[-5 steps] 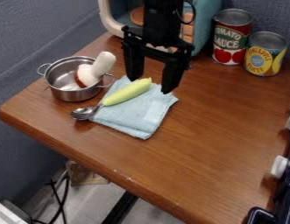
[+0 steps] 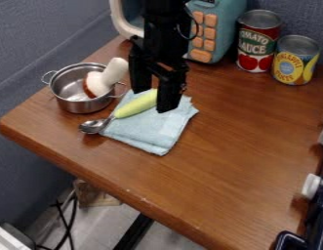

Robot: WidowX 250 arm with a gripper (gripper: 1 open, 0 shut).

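My gripper (image 2: 158, 95) hangs over a light blue cloth (image 2: 157, 132), its dark fingers coming down at the upper end of a yellow, elongated vegetable (image 2: 133, 106). Whether the fingers are closed on it is hard to tell. A metal spoon (image 2: 94, 126) lies at the cloth's left side. Left of this, a steel pot (image 2: 67, 94) holds white and red items, including a pale cylindrical piece (image 2: 114, 70).
A teal toy appliance (image 2: 216, 37) stands behind the arm, with a tomato sauce can (image 2: 257, 44) and a yellow-labelled can (image 2: 294, 62) at the back right. The table's right middle (image 2: 255, 137) is clear. Dark objects line the right edge.
My gripper has moved down and slightly left toward the yellow vegetable, and its fingers appear nearer together. The objects on the table look unmoved.
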